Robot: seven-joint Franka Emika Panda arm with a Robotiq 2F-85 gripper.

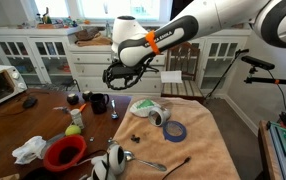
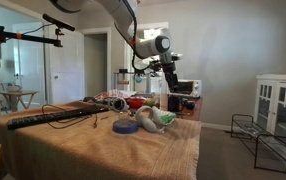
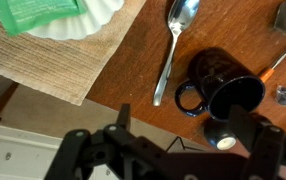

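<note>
My gripper is open and empty, hanging well above the table in exterior view 1. Under it in the wrist view lies a black mug (image 3: 226,82), its handle turned toward a silver spoon (image 3: 170,50). The same mug (image 1: 100,103) stands at the table's far side in exterior view 1, with the spoon (image 1: 114,112) beside it. A green packet (image 3: 38,10) rests on a white paper plate (image 3: 83,22), over the tan cloth's corner. No object touches the fingers.
A red bowl (image 1: 65,152), a green apple (image 1: 73,130) and several small items crowd the table's left. On the tan cloth (image 1: 208,150) are blue tape (image 1: 175,131) and a metal cup (image 1: 160,116). The cloth's right part is clear.
</note>
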